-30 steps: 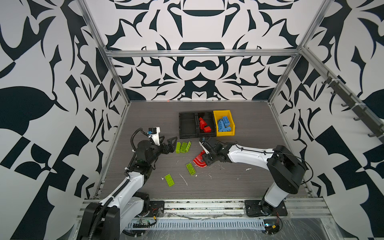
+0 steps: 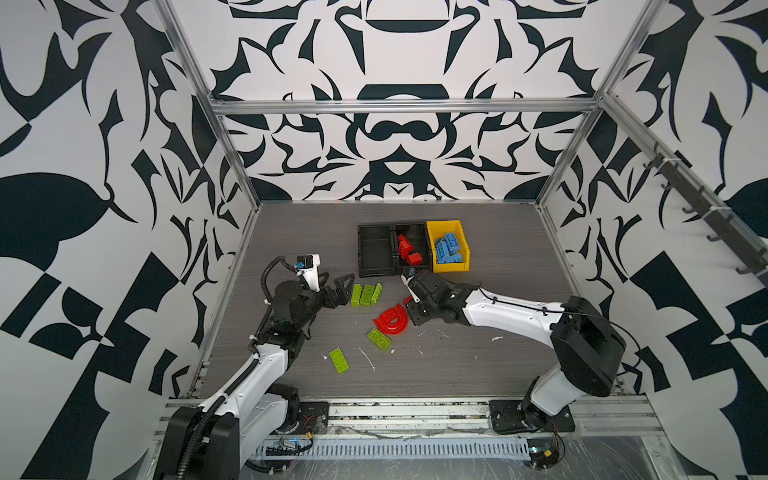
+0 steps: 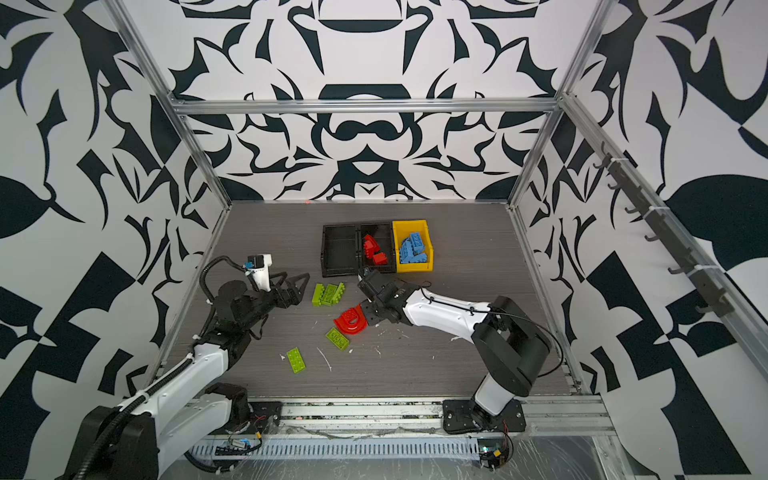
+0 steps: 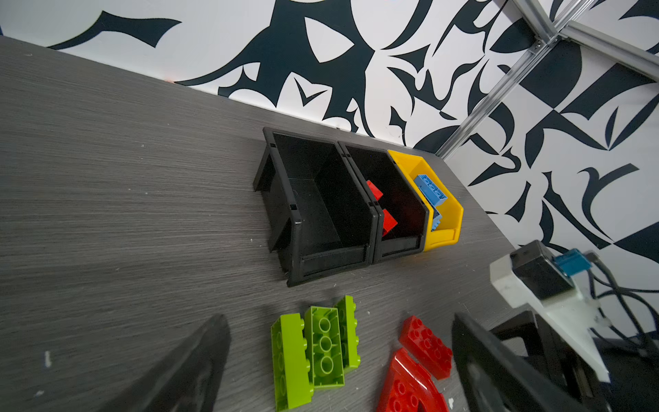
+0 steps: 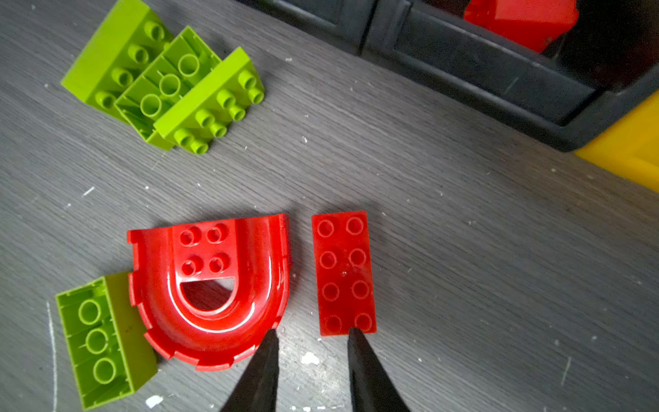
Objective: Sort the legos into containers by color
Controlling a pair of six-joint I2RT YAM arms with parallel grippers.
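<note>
Below my right gripper, which is part open and empty, a flat red brick (image 5: 343, 271) lies just beyond its fingertips, with a curved red piece (image 5: 254, 267) to its left. A green brick (image 5: 103, 340) lies beside that piece; three more green bricks (image 5: 206, 103) lie together, another (image 2: 339, 360) near the front. My left gripper (image 2: 344, 289) stands open, empty, left of the green group. The middle black container (image 4: 405, 243) holds red bricks, the left black one (image 4: 302, 261) is empty, and the yellow one (image 2: 464, 268) holds blue bricks.
The containers stand in a row at the back of the dark table (image 2: 280, 232). Both sides of them are clear. Small white scraps lie near the front.
My right arm has risen slightly, and more of the curved red piece shows, shifted left. The green brick beside it has turned slightly. The left arm is still.
</note>
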